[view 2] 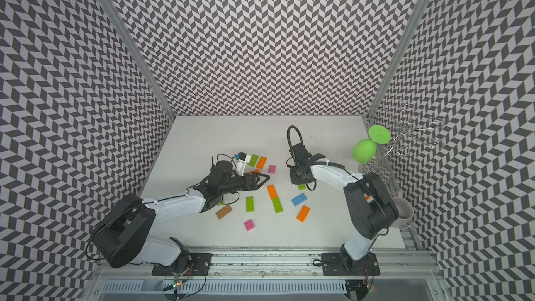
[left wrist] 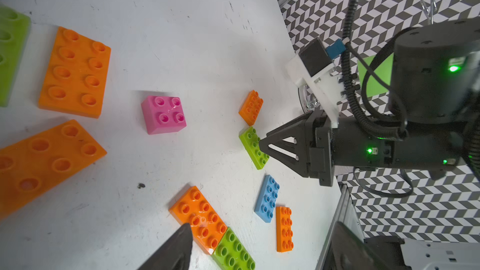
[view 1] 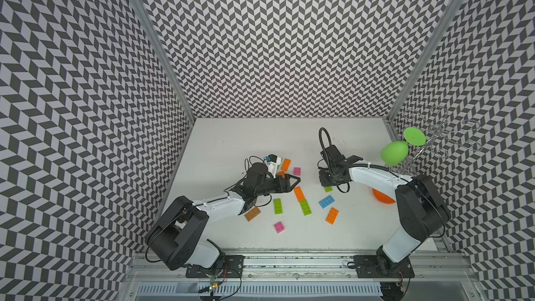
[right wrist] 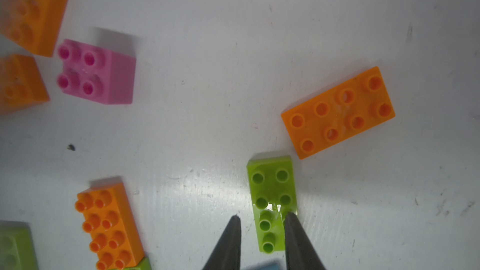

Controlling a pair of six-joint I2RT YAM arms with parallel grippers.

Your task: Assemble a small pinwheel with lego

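Observation:
My left gripper stands open above the table, its fingers well apart and empty. Below it, an orange brick (left wrist: 200,219) and a green brick (left wrist: 234,252) lie end to end. A pink square brick (view 1: 297,171) sits just beyond its tips. My right gripper is part open, its fingers either side of a lower green brick (right wrist: 272,182) in the right wrist view; no grip on it shows. Close to that brick lies an orange brick (right wrist: 337,112). A blue brick (view 1: 326,201) and another orange brick (view 1: 332,215) rest nearer the front.
Nearer the front left are a green brick (view 1: 278,206), a second pink brick (view 1: 279,227) and a brown brick (view 1: 252,214). An orange bowl (view 1: 383,195) and a wire rack (view 1: 440,129) with green items stand at the right. The back of the table is clear.

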